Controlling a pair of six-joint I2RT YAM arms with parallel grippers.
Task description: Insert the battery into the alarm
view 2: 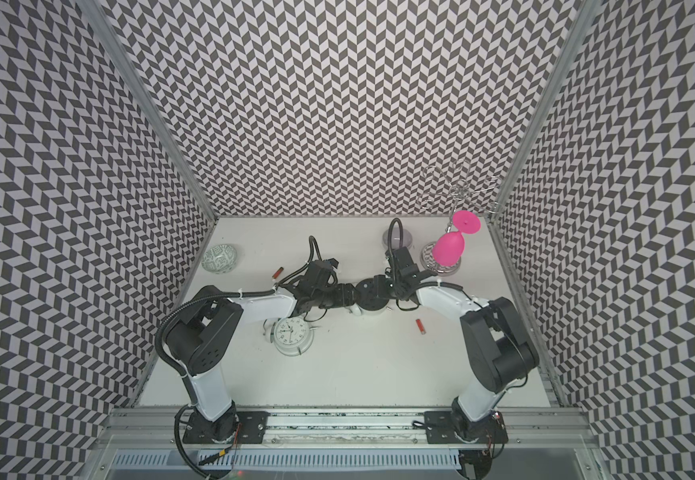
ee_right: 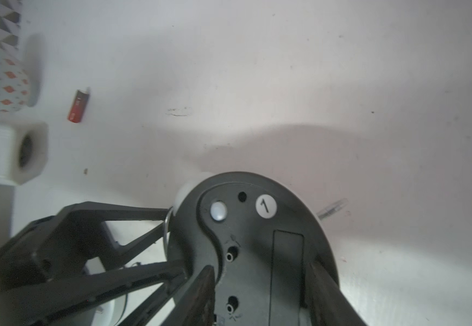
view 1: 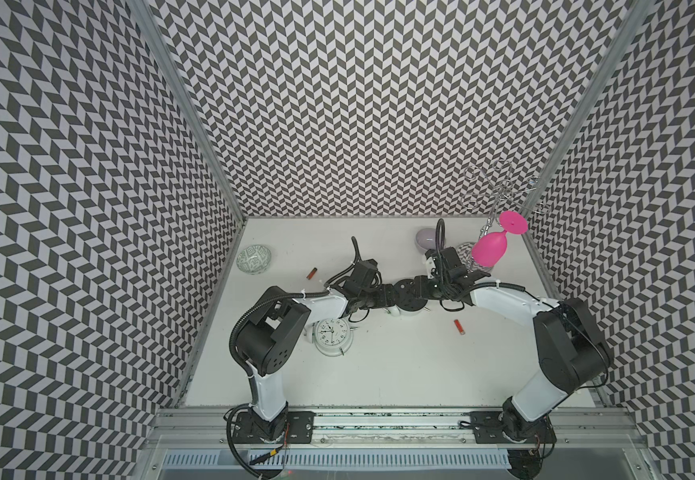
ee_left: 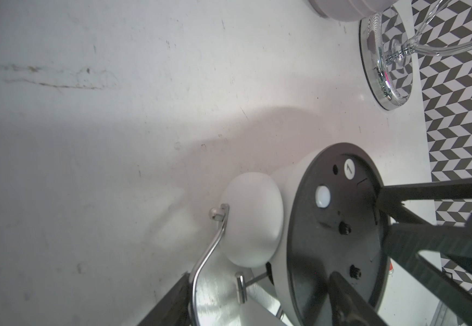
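Observation:
An alarm clock (view 1: 410,297) sits mid-table with its black back (ee_right: 252,244) facing up and marked with a round "1" label. A rectangular battery cover (ee_right: 287,255) shows in that back; its lower end is out of frame. My left gripper is open, its fingers on either side of the clock's bell side (ee_left: 252,217); contact is unclear. From the right, my right gripper stands open over the black back, its fingers either side of the cover region, nothing held. One red battery (view 1: 458,326) lies right of the clock, another (view 1: 311,273) at back left.
A second alarm clock (view 1: 332,333), face up, lies near the left arm. A patterned bowl (view 1: 254,258), a purple bowl (view 1: 426,238) and a chrome stand (view 2: 441,261) with a pink object (view 1: 490,249) occupy the back. The front table is clear.

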